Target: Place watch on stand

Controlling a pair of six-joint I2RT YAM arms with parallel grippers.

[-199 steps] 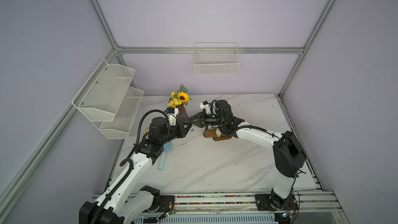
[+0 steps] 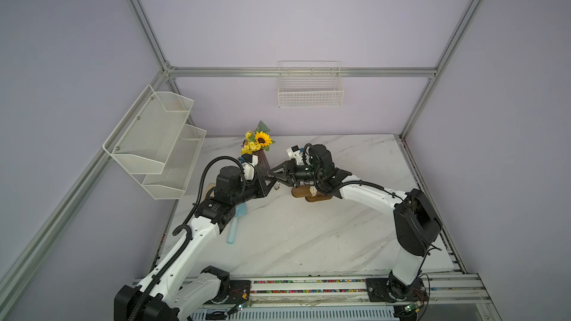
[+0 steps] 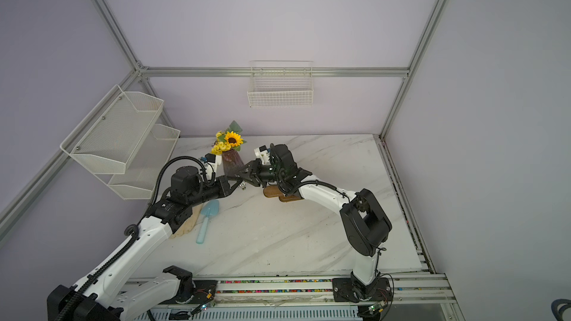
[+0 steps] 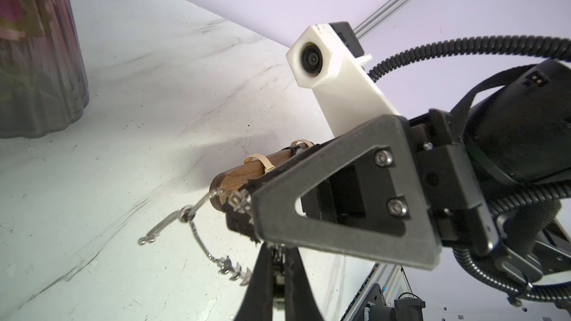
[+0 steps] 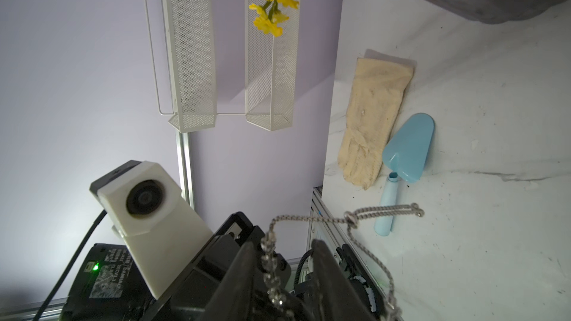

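Note:
My two grippers meet in mid-air before the vase, the left (image 2: 270, 181) and the right (image 3: 241, 175). A silver chain bracelet (image 4: 190, 214) dangles at them in both wrist views. In the left wrist view it hangs by the right gripper's tips, above my left gripper's fingers, which are shut with chain seen near them. In the right wrist view it runs over the blurred fingers, which look part open; which gripper grips it I cannot tell. Behind the right gripper lies the wooden stand (image 4: 235, 175) with beige loops, partly hidden.
A vase (image 4: 35, 89) with sunflowers stands at the back. A beige glove (image 5: 371, 113) and blue trowel (image 5: 410, 142) lie on the left. Mesh baskets (image 2: 309, 98) hang on the walls. The front and right of the tabletop (image 2: 327, 237) are clear.
Both arms are almost still in the top left view; the grippers' tips have shifted very slightly.

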